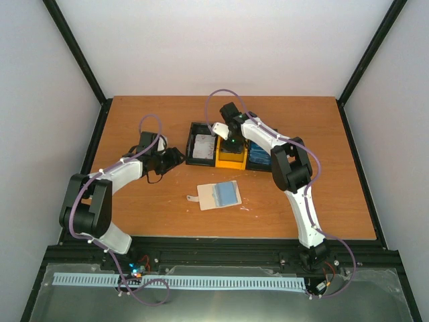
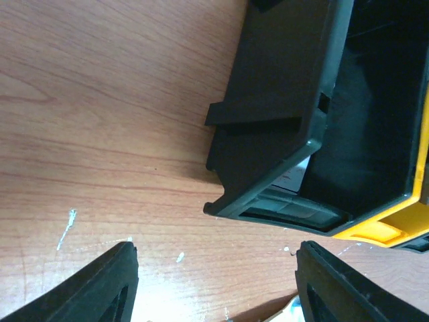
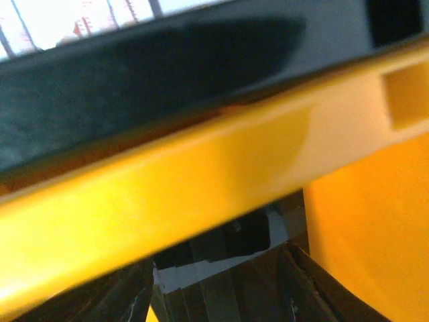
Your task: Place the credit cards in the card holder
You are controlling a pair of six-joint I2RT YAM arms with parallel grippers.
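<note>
The card holder [image 1: 208,196], cream with a blue inner sleeve, lies spread on the table below the bins; a strap sticks out at its left. Dark cards [image 3: 214,282] lie in the yellow middle bin [image 1: 230,164], a pale strip across them in the right wrist view. Into this bin reaches my right gripper, its fingers apart over the cards, with no card seen gripped. My left gripper stands open left of the black bin [image 1: 190,157], only bare table between its fingers. A corner of the holder [image 2: 288,312] shows at that view's bottom.
White sheets [image 1: 204,146] lie in the left black bin, and blue items [image 1: 259,155] fill the right one. The bins' walls stand close round my right gripper. Open table surrounds the holder.
</note>
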